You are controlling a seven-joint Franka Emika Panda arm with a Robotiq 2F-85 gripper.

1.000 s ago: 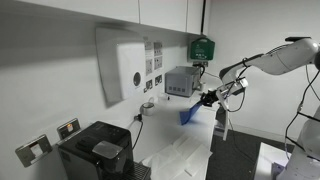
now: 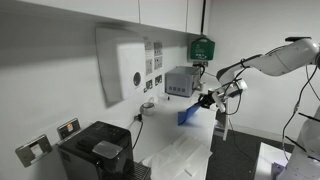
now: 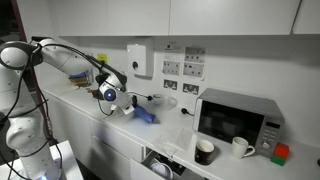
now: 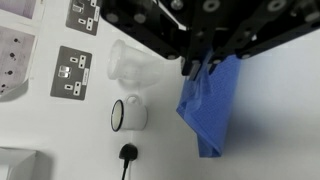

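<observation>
A blue cloth (image 2: 188, 115) hangs slanting down from my gripper (image 2: 206, 100) over the far part of the white counter. In the wrist view, the upper end of the cloth (image 4: 212, 100) is pinched at the fingertips of my shut gripper, and the rest spreads below them. The second exterior view has the cloth (image 3: 145, 115) low over the counter, just right of the arm's end. Whether its lower edge touches the surface, I cannot tell.
A white enamel mug (image 4: 129, 114) and a clear plastic container (image 4: 135, 65) stand by the wall near the cloth. A microwave (image 3: 238, 122), a black mug (image 3: 204, 152), a white mug (image 3: 242, 147) and an open drawer (image 3: 160, 168) lie further along.
My gripper has shifted very slightly downward and left in exterior view 1, the cloth still hanging from it. Everything else looks the same.
</observation>
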